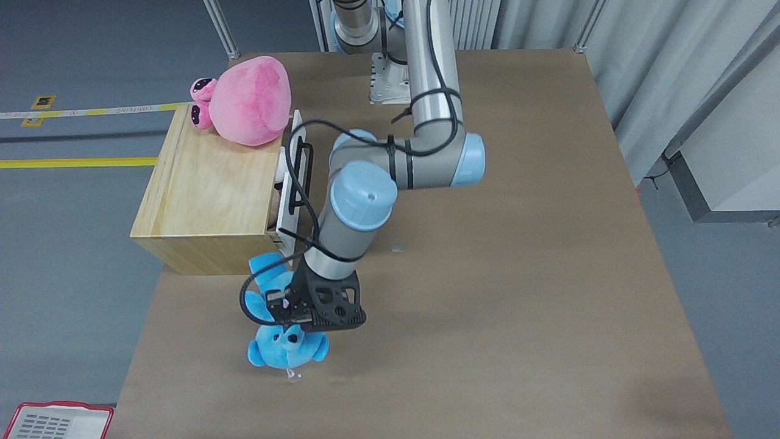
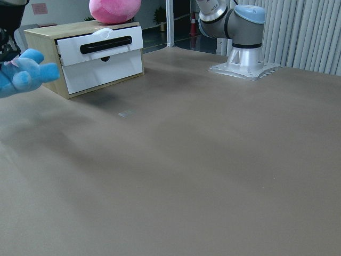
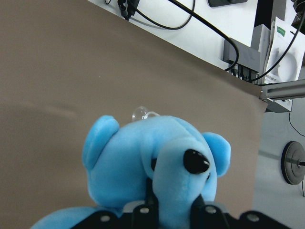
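Note:
My black gripper (image 1: 289,311) is shut on a blue plush toy (image 1: 285,345), which has a dark nose, round ears and a clear suction cup on top. In the left view the toy (image 2: 26,77) is off the table at the left edge, held by the gripper. In the wrist view the toy (image 3: 124,167) fills the lower middle, between the black fingers. A wooden cabinet (image 1: 201,190) with white drawer fronts (image 2: 101,72) stands beside it, the top drawer slightly out in the front view. A round pink plush (image 1: 248,102) sits on the cabinet top.
The tabletop (image 1: 541,278) is clear on the right and in front. A robot base (image 2: 245,69) stands at the back. A red-rimmed white basket (image 1: 58,421) lies on the floor at the lower left, beyond the table.

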